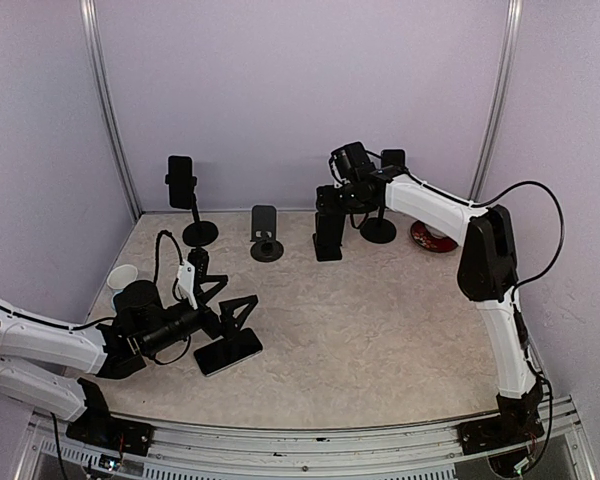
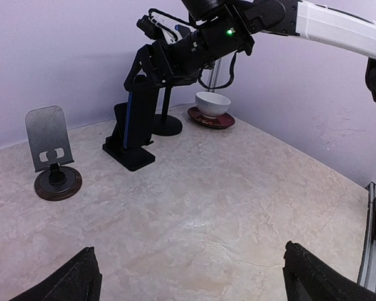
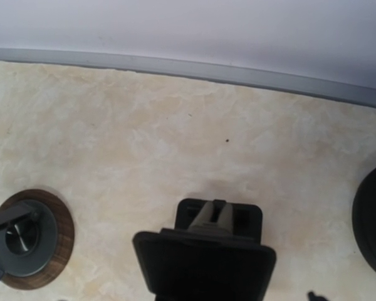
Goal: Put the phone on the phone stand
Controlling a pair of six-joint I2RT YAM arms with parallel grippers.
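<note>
A dark phone with a blue edge (image 2: 138, 119) leans upright against the black phone stand (image 2: 117, 128) in the left wrist view, its lower end at the stand's base. My right gripper (image 1: 330, 202) is at the phone's top. In the right wrist view only dark tips, one of them a fingertip (image 3: 316, 296), show wide apart at the bottom edge, so the gripper looks open. The phone fills the space between; the stand behind it is partly hidden. My left gripper (image 1: 237, 297) hangs open and empty above a flat black slab (image 1: 228, 352).
A smaller stand with a round base (image 1: 266, 250) is left of the phone stand. Taller round-based stands (image 1: 200, 233) flank them on both sides. A white bowl (image 2: 212, 103) on a red plate (image 2: 222, 121) sits back right; a white cup (image 1: 123, 277) is left. The table's middle is clear.
</note>
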